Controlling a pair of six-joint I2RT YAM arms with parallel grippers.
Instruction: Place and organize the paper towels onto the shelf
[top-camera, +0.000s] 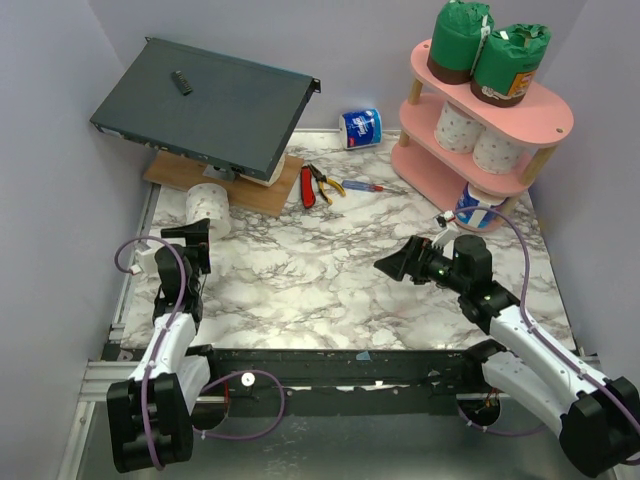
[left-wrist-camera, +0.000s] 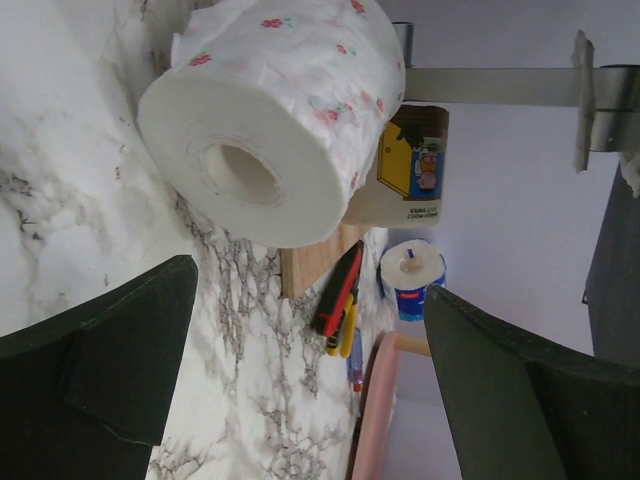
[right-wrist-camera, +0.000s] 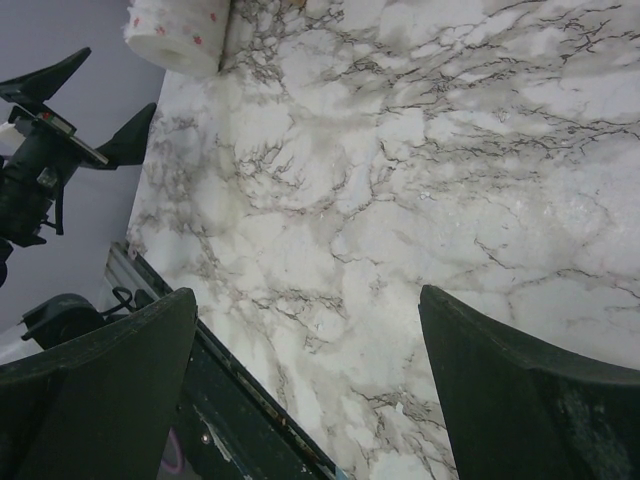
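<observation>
A white roll with small red flowers (top-camera: 207, 205) lies at the left of the table, by the wooden board's front edge. Just in front of it my left gripper (top-camera: 187, 236) is open; in the left wrist view the roll (left-wrist-camera: 250, 120) lies ahead of the spread fingers (left-wrist-camera: 130, 350), not between them. My right gripper (top-camera: 400, 262) hangs open and empty over the right-middle of the table. On the pink shelf (top-camera: 545, 110), two green packs (top-camera: 511, 62) stand on top, two flowered rolls (top-camera: 496, 150) on the middle level, and a blue-and-white roll (top-camera: 478, 200) at the bottom.
A dark slanted panel (top-camera: 210, 100) overhangs the wooden board (top-camera: 255, 195), partly hiding a brown-labelled roll (left-wrist-camera: 400, 170). A blue-wrapped roll (top-camera: 360, 129) lies at the back, near a red tool (top-camera: 307, 187), pliers (top-camera: 325, 184) and a screwdriver (top-camera: 362, 186). The table's middle is clear.
</observation>
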